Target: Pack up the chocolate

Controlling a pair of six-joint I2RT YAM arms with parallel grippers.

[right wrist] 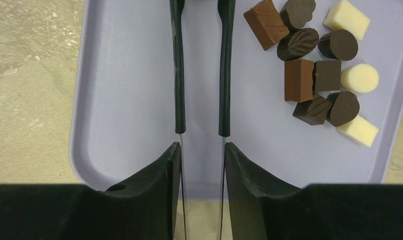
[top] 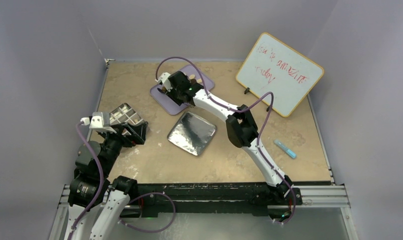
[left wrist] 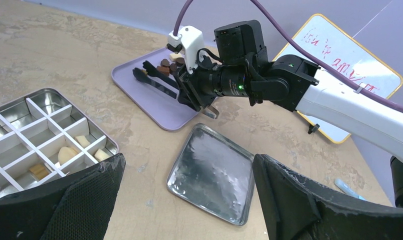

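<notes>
My right gripper is low over the purple tray (right wrist: 119, 110), holding a pair of black tongs, part open. Right of it in the right wrist view lie several dark, brown and white chocolates, such as a brown block (right wrist: 298, 80) and a white round (right wrist: 360, 78). The gridded metal box (left wrist: 19, 127) holds a few pale and tan pieces (left wrist: 67, 154) in some compartments. My left gripper is open above the table beside that box, with nothing between its fingers.
An empty metal tray (top: 191, 132) lies in front of the purple tray. A whiteboard (top: 279, 75) leans at the back right, and a blue pen (top: 285, 149) lies on the right. The front middle of the table is clear.
</notes>
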